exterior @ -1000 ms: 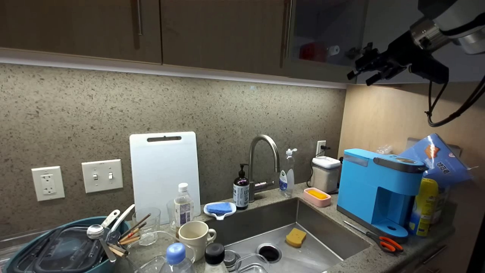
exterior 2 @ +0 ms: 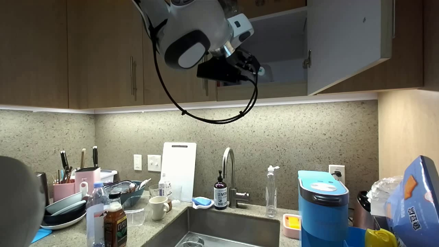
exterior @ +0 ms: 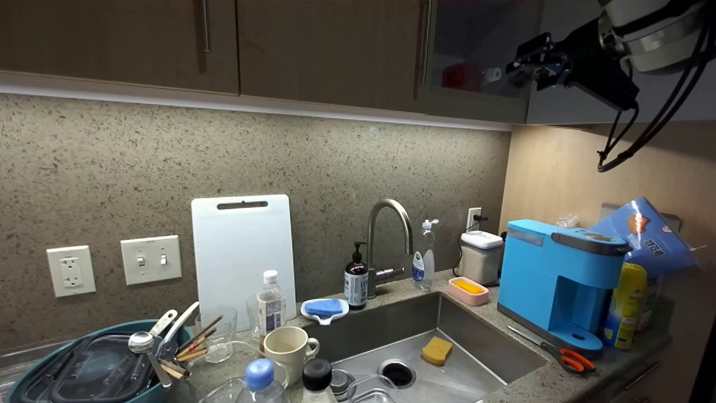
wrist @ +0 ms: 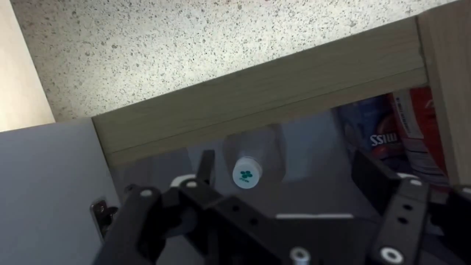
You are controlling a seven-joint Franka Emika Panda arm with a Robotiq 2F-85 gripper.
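A clear bottle [wrist: 282, 150] with a white cap [wrist: 246, 173] bearing a green clover mark rests inside the open upper cabinet, its cap facing out. In exterior view 1 the white cap [exterior: 493, 74] shows in the dim cabinet, just left of my gripper [exterior: 524, 66]. My gripper is open in the wrist view; the cap appears between its spread fingers, nearer the left one. Nothing is held. From exterior view 2, the gripper [exterior 2: 254, 66] is at the cabinet opening, partly hiding the bottle.
The open cabinet door [exterior 2: 349, 45] stands on the right side, with its hinge [wrist: 102, 216] near the left finger in the wrist view. A red package [wrist: 424, 128] sits at the cabinet's other side. Below are the sink [exterior: 470, 329], faucet [exterior: 407, 228] and blue coffee machine [exterior: 537, 268].
In exterior view 1 my arm has moved up and to the left, bringing the gripper closer to the bottle cap. The bottle and counter items look unmoved.
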